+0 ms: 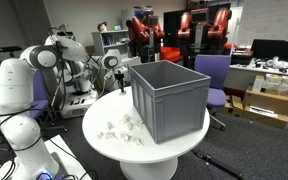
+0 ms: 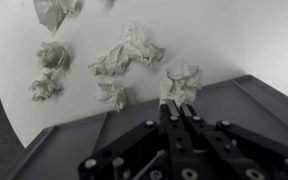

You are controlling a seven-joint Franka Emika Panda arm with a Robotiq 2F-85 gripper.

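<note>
In the wrist view my gripper is shut on a crumpled piece of white paper (image 2: 181, 83), which sticks out past the fingertips. The exterior view has the gripper (image 1: 123, 86) raised above the far side of the round white table, left of a large grey bin (image 1: 169, 108). Other crumpled papers (image 2: 130, 48) lie loose on the table (image 1: 139, 152), several of them in the front left part. From above, the bin's grey edge (image 2: 254, 103) runs beneath the gripper. What lies inside the bin is hidden.
The bin's tall walls take up the table's right half. Behind the table stand a purple office chair (image 1: 213, 78) and cardboard boxes (image 1: 274, 103). Bare table surface (image 1: 97, 115) shows at the left. The arm's white base (image 1: 31, 150) stands to the left of the table.
</note>
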